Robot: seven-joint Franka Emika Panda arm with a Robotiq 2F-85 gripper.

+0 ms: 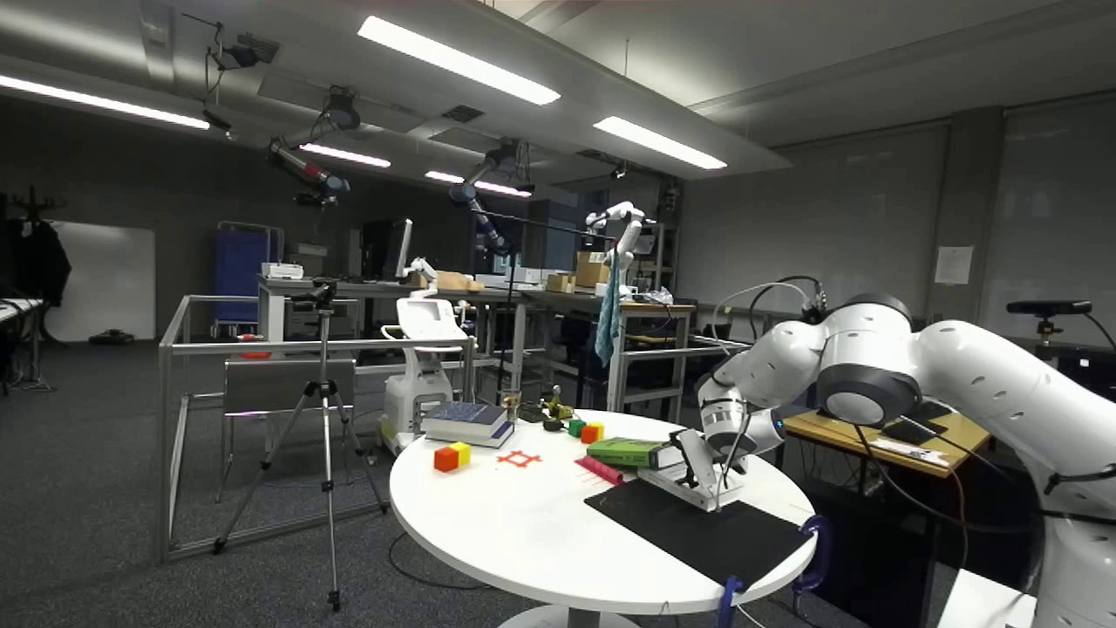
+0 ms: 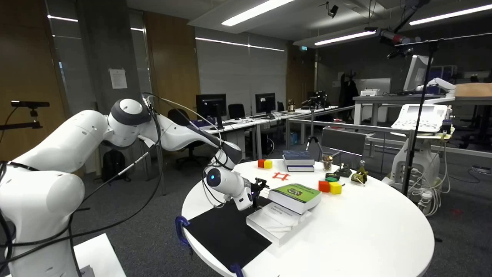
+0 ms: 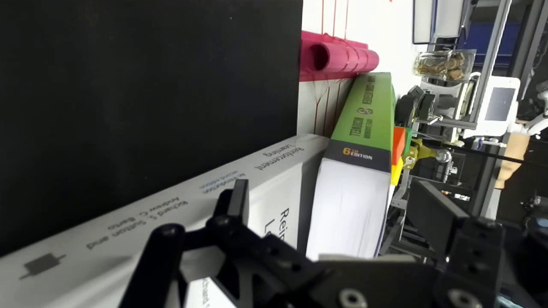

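Note:
The green book lies on top of the white book, overlapping one end of it. My gripper is open, with its two fingers spread wide and nothing held. In the wrist view the page edge of the green book shows between and beyond the fingers, while the cover of the white book passes behind one finger. From exterior view 2, the gripper hovers low beside the books. Whether a finger touches either book cannot be told.
A black mat covers the table near the books, and a rolled pink piece lies beside the green one. Coloured cubes, stacked blue books and a glass jar stand farther off. Blue clamps grip the table edge.

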